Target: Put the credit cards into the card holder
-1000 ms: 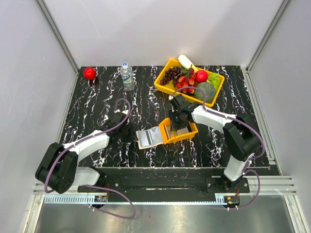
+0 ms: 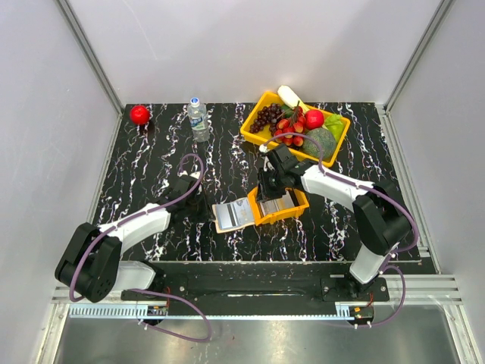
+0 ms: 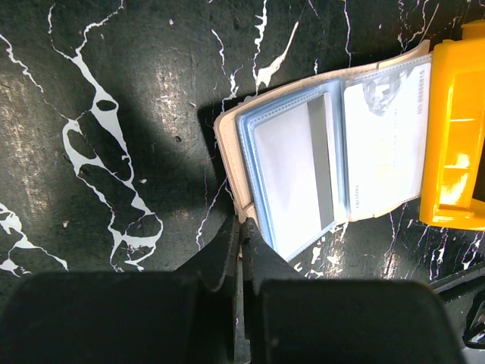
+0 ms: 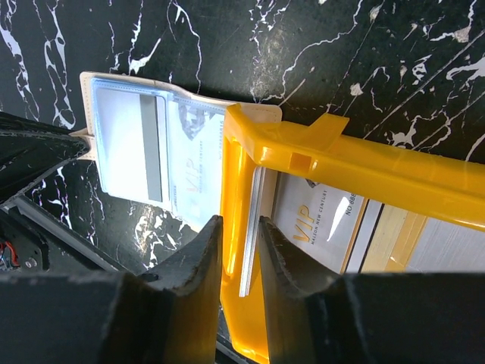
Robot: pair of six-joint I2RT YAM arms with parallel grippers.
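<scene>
The open card holder (image 3: 235, 163), beige with clear sleeves, lies flat left of a yellow box (image 4: 333, 155). White cards show in its sleeves. My left gripper is shut on the holder's beige edge, at its left side. Inside the box, a thin card (image 4: 251, 227) stands on edge along the left wall. My right gripper is over that wall, part open, its fingertips on either side of the card's upright edge with a gap between them. Another card (image 4: 318, 216) marked VIP leans farther right in the box.
Several more cards or dividers (image 4: 394, 235) fill the box farther right. Behind it stands a yellow basket (image 2: 248, 130) of fruit and vegetables. A water bottle (image 2: 198, 121) and a red ball-like object (image 2: 139, 114) are at the back left. Table left of the holder is clear.
My right gripper has shifted slightly left, towards the box's left wall and the holder. My left arm, the holder and the box look unmoved.
</scene>
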